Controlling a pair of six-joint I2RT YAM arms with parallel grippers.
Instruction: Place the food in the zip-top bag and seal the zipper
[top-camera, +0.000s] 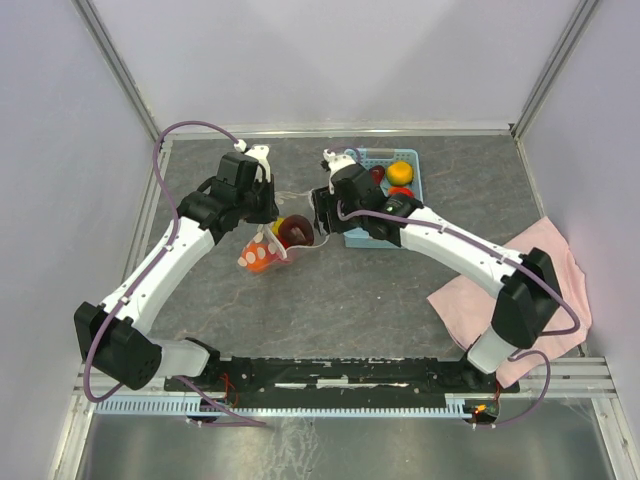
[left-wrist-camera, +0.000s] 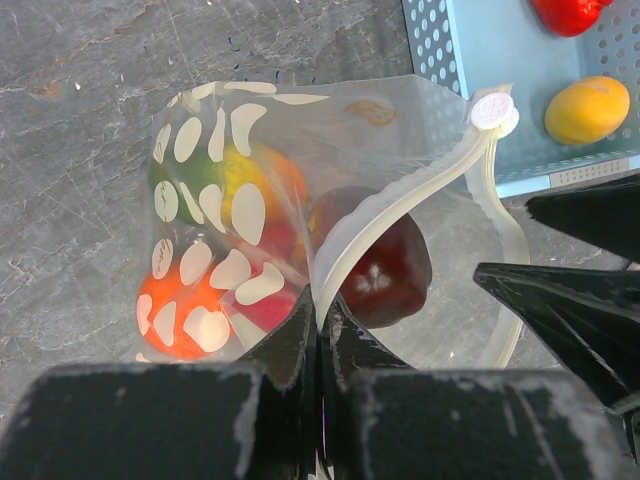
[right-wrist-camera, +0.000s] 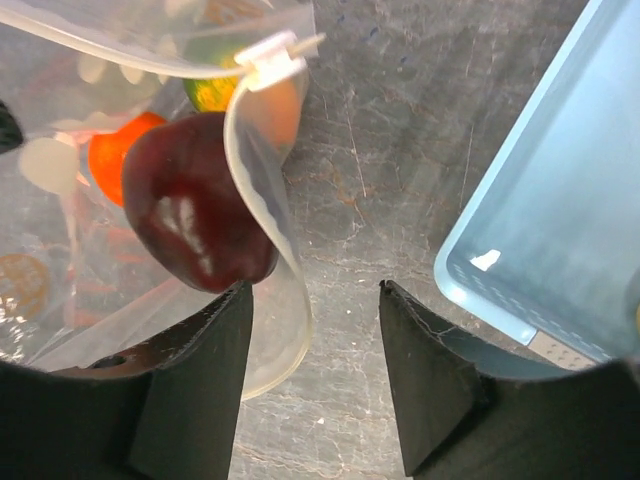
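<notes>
The clear zip top bag (left-wrist-camera: 225, 125), printed with white spots, lies with its mouth held apart. Inside are a dark red, rounded food piece (left-wrist-camera: 385, 270), an orange one (left-wrist-camera: 180, 305) and a green-and-yellow one (left-wrist-camera: 255, 190). My left gripper is shut on one edge of the bag's mouth. Beside the opposite edge, where the white zipper slider (right-wrist-camera: 270, 62) shows, my right gripper stands part open. Nothing is gripped between its fingers; the bag's rim runs close by its left finger (right-wrist-camera: 215, 350).
A light blue basket (top-camera: 365, 238) at the back right holds a yellow food piece (top-camera: 400, 173), a red one (top-camera: 402, 192) and a dark red one (top-camera: 377, 174). A pink cloth (top-camera: 455, 300) lies at the right. The front middle of the table is clear.
</notes>
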